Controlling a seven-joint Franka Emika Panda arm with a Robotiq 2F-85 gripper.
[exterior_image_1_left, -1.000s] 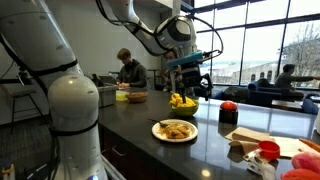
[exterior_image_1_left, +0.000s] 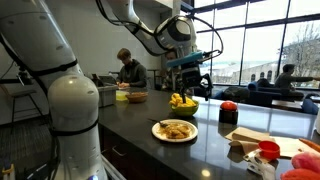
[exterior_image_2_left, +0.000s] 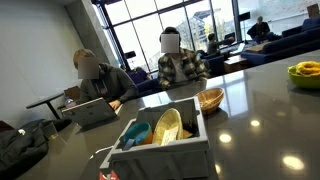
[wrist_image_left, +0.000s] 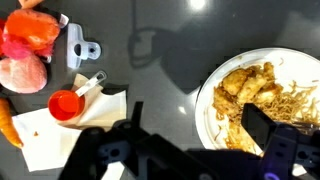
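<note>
High over the table, my gripper points down with its fingers (wrist_image_left: 136, 113) spread wide and nothing between them. A white plate (wrist_image_left: 205, 125) of noodles (wrist_image_left: 284, 101) and browned chunks (wrist_image_left: 247, 83) lies below, on the right of the wrist view. To the left, a red measuring cup (wrist_image_left: 66, 104) rests on a pale paper sheet (wrist_image_left: 106, 107). Behind the plate in the first exterior view stands a green bowl (exterior_image_1_left: 188, 112) with yellow pieces in it.
Toys, among them a red plush (wrist_image_left: 31, 32) and an orange carrot (wrist_image_left: 9, 124), crowd the table's right side. A grey bin (exterior_image_2_left: 160, 158) of items and a wicker basket (exterior_image_2_left: 210, 98) stand elsewhere. Dark tabletop (wrist_image_left: 160, 75) is bare between cup and plate.
</note>
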